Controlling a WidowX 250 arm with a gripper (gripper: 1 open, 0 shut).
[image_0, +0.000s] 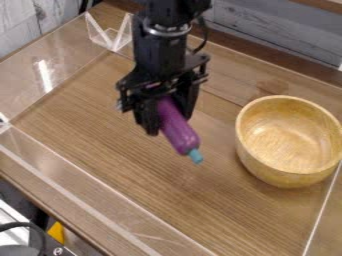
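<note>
My black gripper (158, 100) hangs in the middle of the camera view, shut on a purple cylinder (173, 125) with a teal tip. The cylinder is held tilted, its tip pointing down and to the right over the wooden table (107, 170). A yellow bowl (301, 165) stands to the right of the cylinder.
Clear plastic walls line the left and back left edges. A grey wall runs along the back right. The front and left of the tabletop are clear. A cable and a small yellow item lie off the table at the lower left.
</note>
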